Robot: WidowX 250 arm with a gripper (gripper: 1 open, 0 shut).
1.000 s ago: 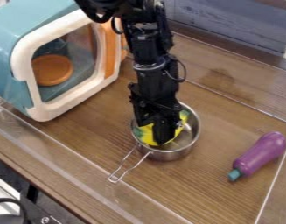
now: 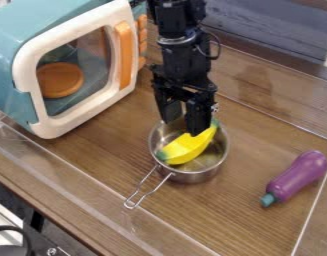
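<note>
My black gripper point(image 2: 182, 105) hangs open just above a steel pan point(image 2: 202, 172), nothing held between its fingers. A yellow banana-like toy point(image 2: 187, 147) with a green end lies tilted inside the pan, below the fingers. The pan's wire handle points toward the lower left.
A teal toy microwave point(image 2: 28, 35) with an orange disc inside stands at the upper left. A purple eggplant toy point(image 2: 297, 177) lies to the right. The wooden counter is clear at the upper right and below the pan.
My gripper has moved up from inside the pan. The yellow toy, earlier under or in the fingers, now lies in the pan, apart from them.
</note>
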